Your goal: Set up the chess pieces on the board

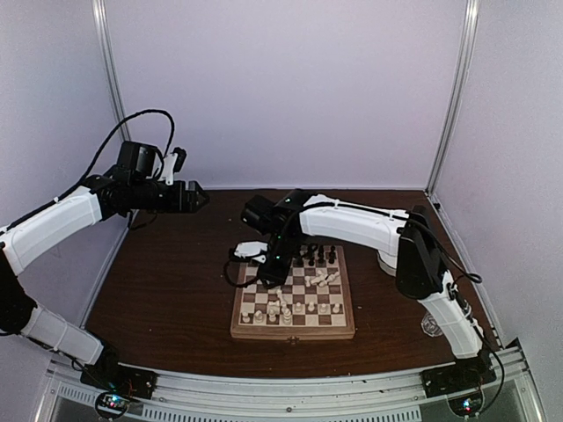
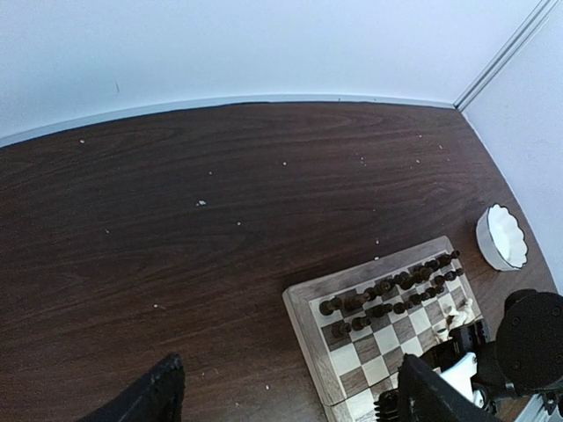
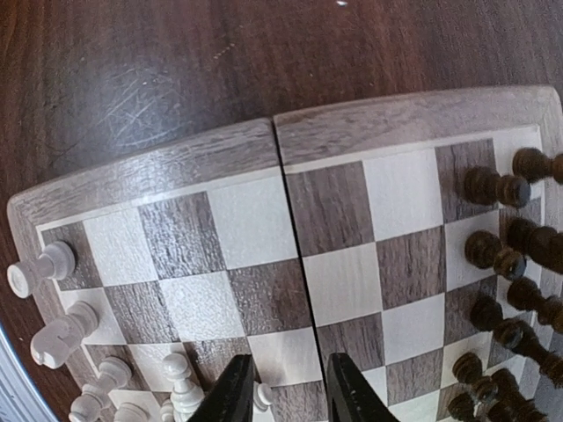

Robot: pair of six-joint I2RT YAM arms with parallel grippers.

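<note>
The chessboard (image 1: 294, 333) lies open on the table. Dark pieces (image 2: 407, 280) stand in two rows along its far side. White pieces (image 1: 336, 309) stand along the near side, and several more white ones (image 1: 322, 280) lie in a heap on the board's right part. Over the board's left part, my right gripper points down with a gap between its fingers. The end of a white piece (image 3: 263, 396) shows beside its left finger, within the gap; whether they touch is unclear. Well to the left of the board, my left gripper is open and empty.
A white bowl (image 2: 508, 237) stands right of the board, partly behind the right arm in the top view. A clear glass object (image 1: 431, 325) sits near the front right. The table's left and back (image 1: 176, 281) are bare.
</note>
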